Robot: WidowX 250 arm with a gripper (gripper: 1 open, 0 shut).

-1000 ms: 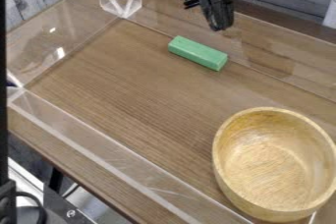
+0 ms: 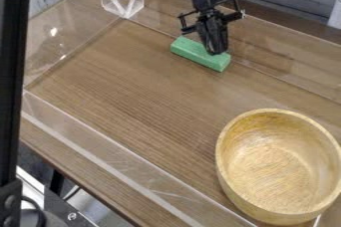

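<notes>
My black gripper (image 2: 214, 42) hangs from the top of the view, its fingertips down at a green block (image 2: 196, 58) lying on the wooden table. The fingers look shut, just over the middle of the block and partly in front of it; whether they touch it is unclear.
A large round tan bowl (image 2: 273, 199) stands at the lower right. A clear plastic piece (image 2: 122, 2) sits at the upper left, with transparent edging along the table's left side. The middle of the table (image 2: 134, 102) is bare.
My gripper has come down from above and behind the green block to its top. The block and bowl have not visibly moved.
</notes>
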